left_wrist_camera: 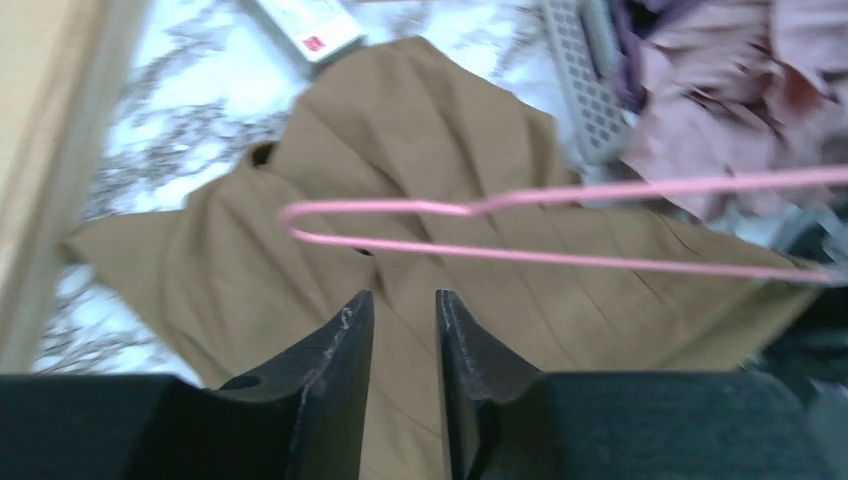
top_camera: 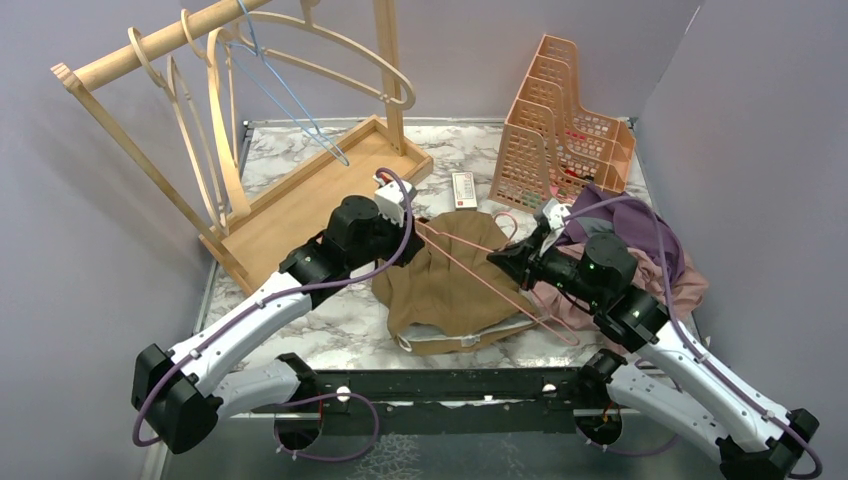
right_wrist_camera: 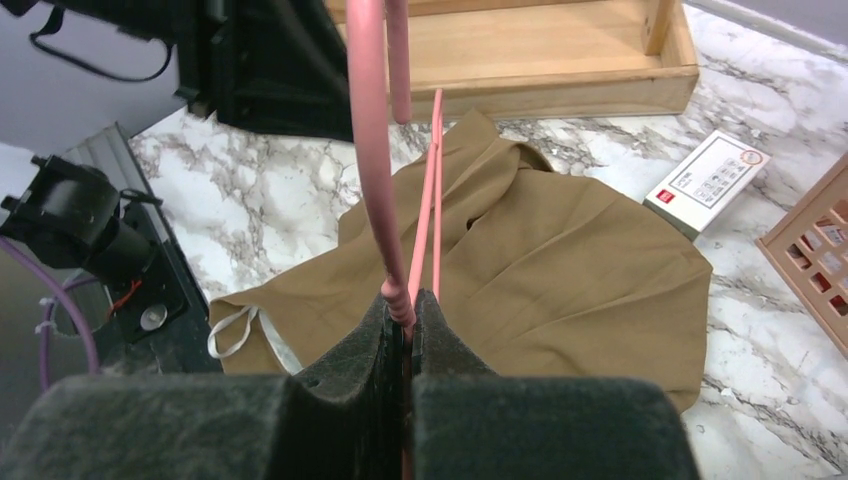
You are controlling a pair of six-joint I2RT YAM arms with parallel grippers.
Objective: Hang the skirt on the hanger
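The brown skirt lies spread on the marble table, with a white tie at its front edge. Above it my right gripper is shut on a pink hanger, which points left across the skirt. My left gripper hangs over the skirt near the hanger's left end, its fingers part open with nothing between them; in the left wrist view the hanger passes just beyond the fingertips, apart from them.
A wooden rack with hangers and a tray stands at back left. A white box lies behind the skirt. A peach basket and pink and purple cloths are at the right.
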